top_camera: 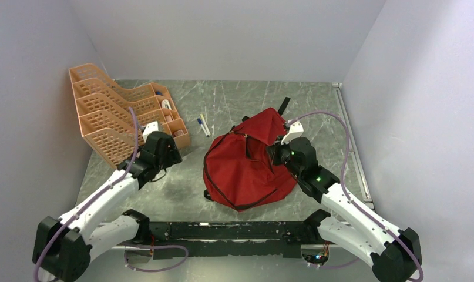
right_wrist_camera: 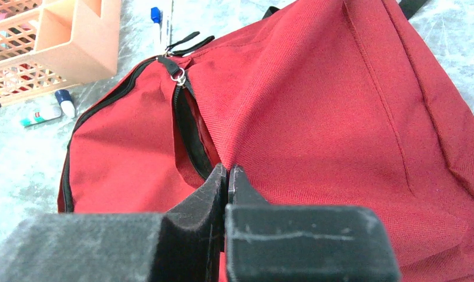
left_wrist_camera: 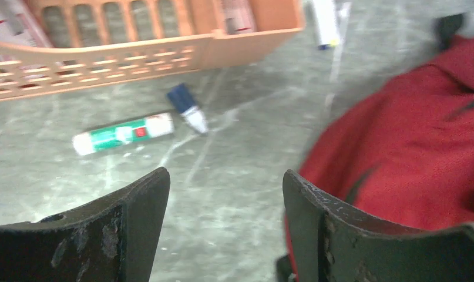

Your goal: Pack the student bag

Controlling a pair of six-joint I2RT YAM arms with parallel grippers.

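Observation:
The red bag (top_camera: 240,176) lies on the table with its zipped mouth partly parted. My right gripper is shut on a fold of the bag's cloth, and the fabric creases up to its tips. In the left wrist view, my left gripper stands open and empty, left of the bag. Ahead of it on the table lie a green-and-white glue stick (left_wrist_camera: 124,133) and a short blue-capped tube (left_wrist_camera: 188,109). In the top view the left arm hides both. Two slim pens (top_camera: 204,125) lie between organizer and bag.
A tan slotted organizer (top_camera: 102,120) stands at the back left, with small items in its compartments. Free table shows in front of it and behind the bag. Walls close in on the left, back and right.

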